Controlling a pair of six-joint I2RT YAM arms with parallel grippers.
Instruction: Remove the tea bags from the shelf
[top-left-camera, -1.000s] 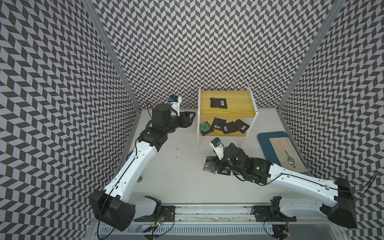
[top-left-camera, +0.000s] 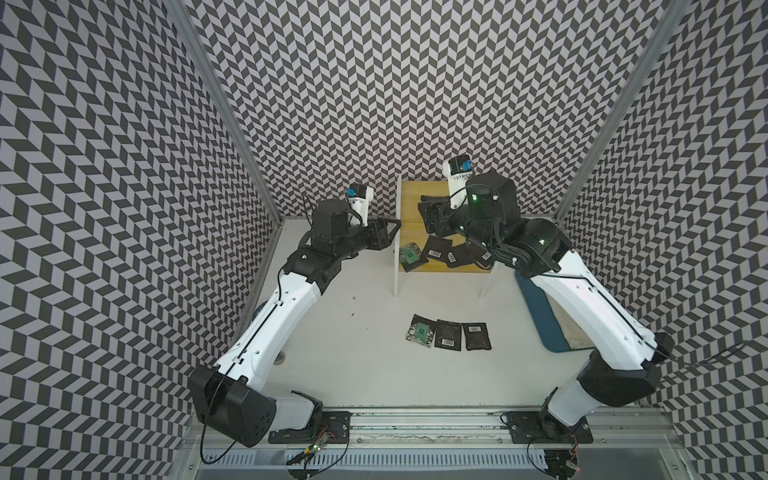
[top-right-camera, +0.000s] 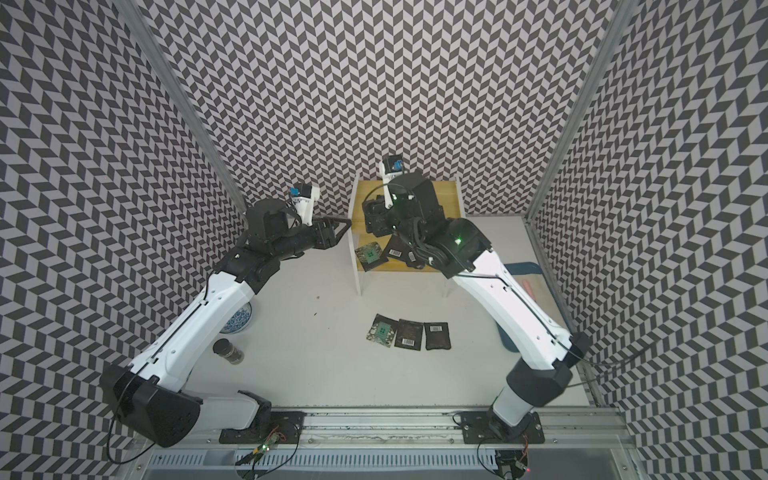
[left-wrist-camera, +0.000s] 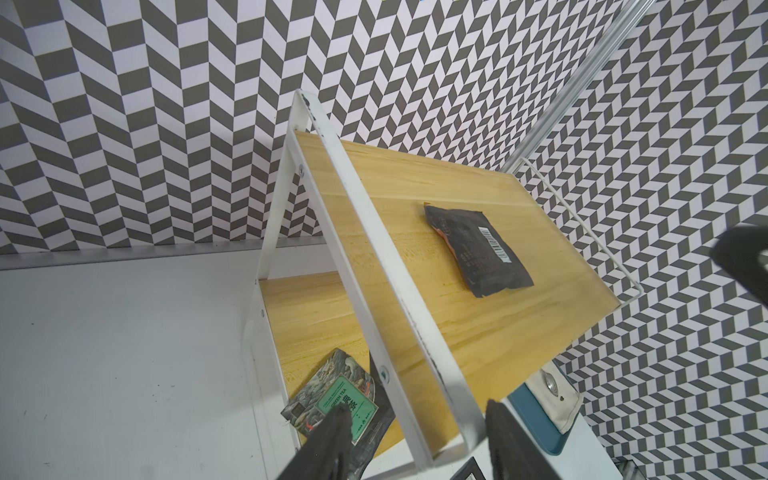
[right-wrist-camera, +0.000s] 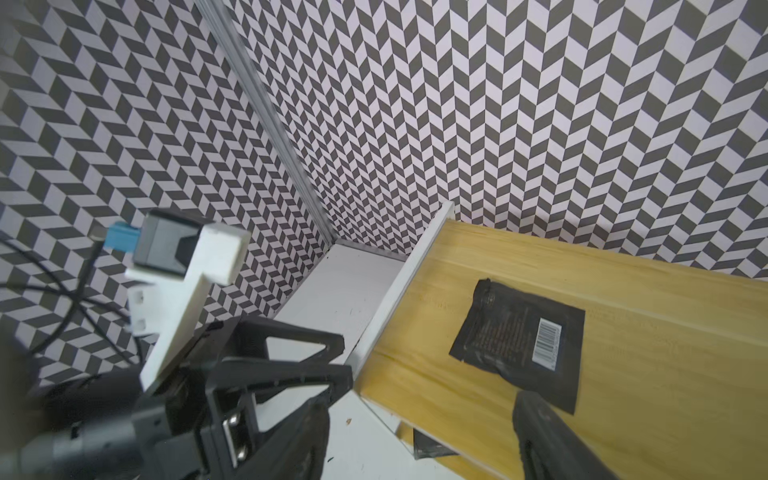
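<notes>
A wooden two-level shelf (right-wrist-camera: 664, 344) with white side rails holds one black tea bag (right-wrist-camera: 520, 336) on top. Several bags lie on the lower board, including a green-labelled one (left-wrist-camera: 336, 400); three more (top-left-camera: 448, 334) lie on the table in front. My left gripper (top-left-camera: 393, 225) is at the top left rail, fingers apart, nothing seen between them except that rail in its wrist view. My right gripper hangs above the top board's front, open, short of the top bag. The top bag is mostly hidden behind it in the overhead views.
A blue tray (top-left-camera: 536, 312) with a cloth is at the right. A plate (top-right-camera: 236, 318) and jar (top-right-camera: 228, 350) stand at the left. The front middle table is clear around the three bags.
My right gripper has risen from over the table bags up to the top board. My left gripper has shifted slightly right and up toward the shelf rail.
</notes>
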